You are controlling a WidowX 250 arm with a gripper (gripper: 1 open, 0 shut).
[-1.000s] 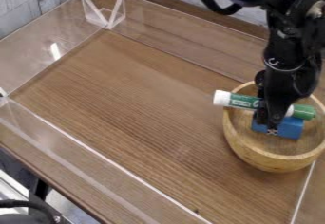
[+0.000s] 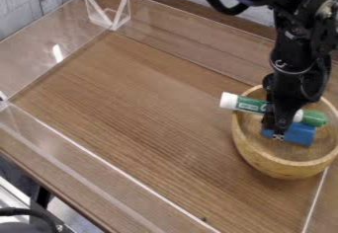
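Note:
My black gripper (image 2: 276, 115) reaches down from the upper right into a round wooden bowl (image 2: 250, 156) at the right of the camera view. It is shut on a white and green tube (image 2: 244, 103), which lies slanted across the bowl's upper part, its white end toward the left rim. A blue block (image 2: 297, 133) sits inside the bowl below the tube.
The wooden table (image 2: 126, 123) is bare across the middle and left. Clear plastic walls stand along its left edge and far left corner. Black cables lie at the lower left beyond the edge.

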